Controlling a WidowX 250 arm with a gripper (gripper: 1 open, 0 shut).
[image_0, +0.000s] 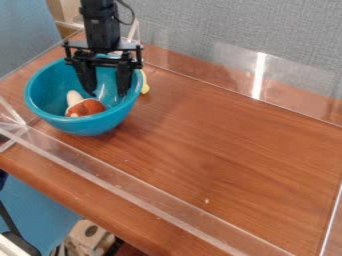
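Observation:
My black gripper (104, 68) reaches down into a blue bowl (64, 110) at the left of the table, its fingers spread over the bowl's back half. Inside the bowl lie an orange-red item (87, 106) and a pale item beside it. Whether anything is between the fingers is hard to tell.
A small yellow item (144, 84) lies behind the bowl's right side. The wooden table (227, 160) is clear to the right, with clear walls along its edges. Pale wooden pieces (91, 238) sit below the front left edge.

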